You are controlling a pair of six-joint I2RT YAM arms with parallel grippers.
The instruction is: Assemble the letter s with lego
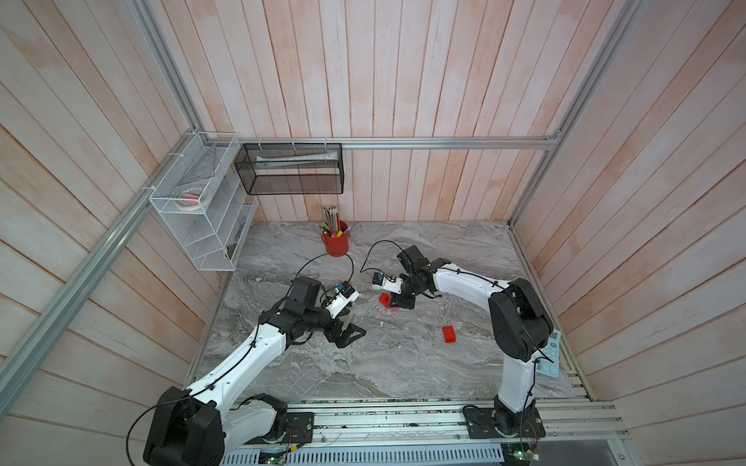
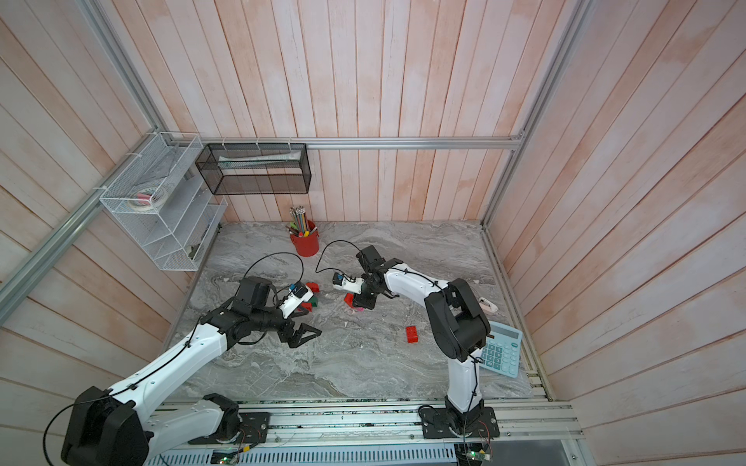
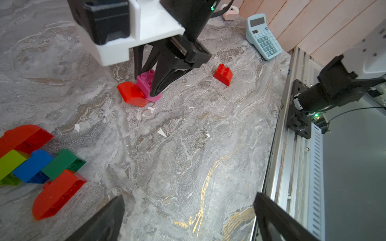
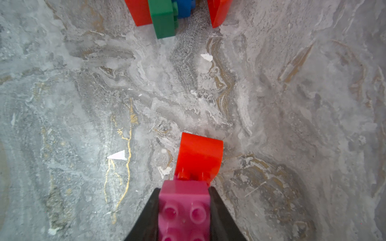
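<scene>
My right gripper is shut on a pink brick [image 4: 184, 219], its studs facing the camera. Touching a second pink brick, below the held one, is a red curved brick, seen also in the left wrist view as the red curved brick [image 3: 132, 94] at table level. Whether the two are pressed together, I cannot tell. Left of them lies a joined row: a red curved brick [image 3: 26, 138], a lime brick [image 3: 12, 162], a blue brick [image 3: 34, 164], a green brick [image 3: 63, 162] and another red curved brick [image 3: 58, 194]. My left gripper [image 1: 354, 323] hangs open and empty over the table.
A loose red brick [image 1: 449, 334] lies alone to the right. The light-blue calculator [image 2: 501, 349] sits at the right edge, and a red pencil cup [image 1: 335, 242] stands at the back. The front middle of the table is bare apart from small white scraps.
</scene>
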